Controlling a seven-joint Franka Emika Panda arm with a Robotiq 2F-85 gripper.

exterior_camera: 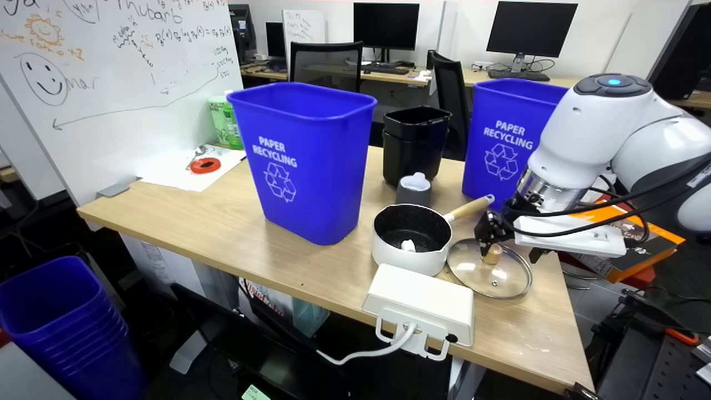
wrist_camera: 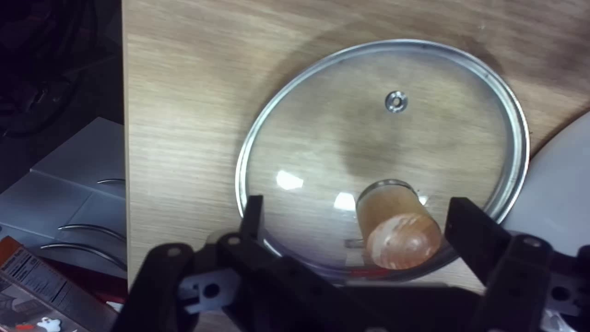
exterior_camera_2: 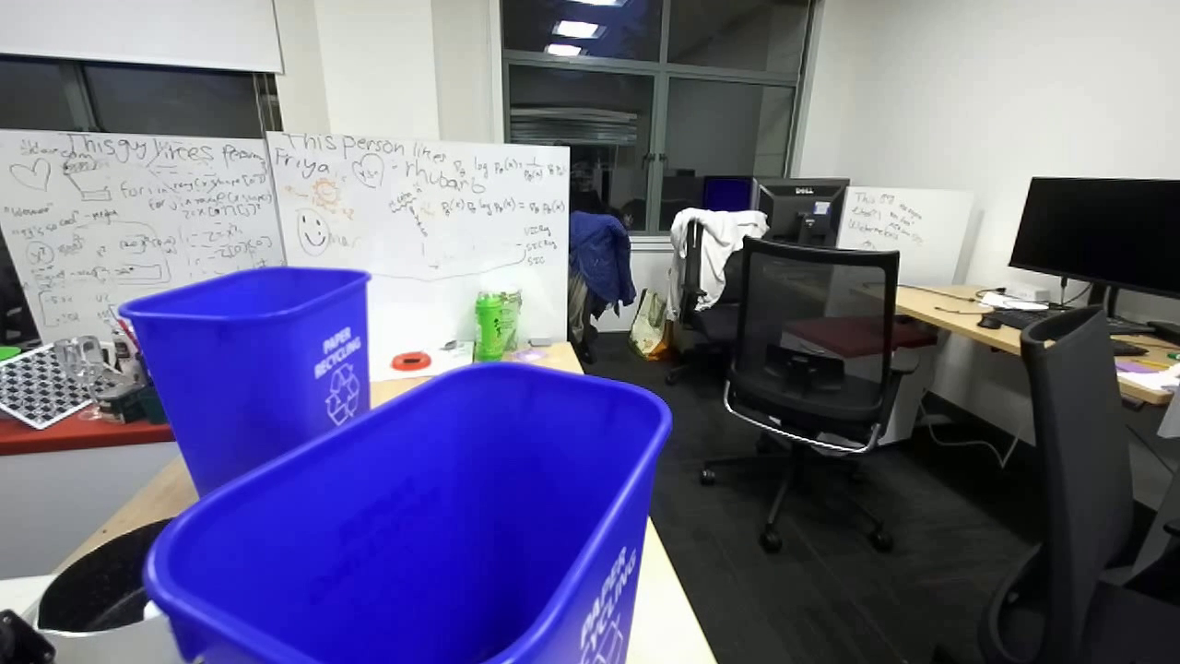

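A glass lid [exterior_camera: 502, 279] with a metal rim lies flat on the table, right beside a white saucepan [exterior_camera: 386, 251]. Its wooden knob [wrist_camera: 401, 232] points up and shows between my spread fingers in the wrist view, nearer the right finger [wrist_camera: 473, 232]. My gripper is open above the lid, holding nothing. The pan has a dark inside, a light wooden handle [exterior_camera: 468, 209] and a small white item [exterior_camera: 407, 246] in it. In exterior view 2 only part of the pan [exterior_camera_2: 122, 647] shows, and the lid is out of sight.
A white box with a cable [exterior_camera: 421, 299] sits at the table's front edge, close to pan and lid. Behind the pan stand a grey cup [exterior_camera: 414, 193], a black bin [exterior_camera: 414, 150] and a blue recycling bin [exterior_camera: 504, 136]. Another blue bin [exterior_camera: 313, 173] stands left.
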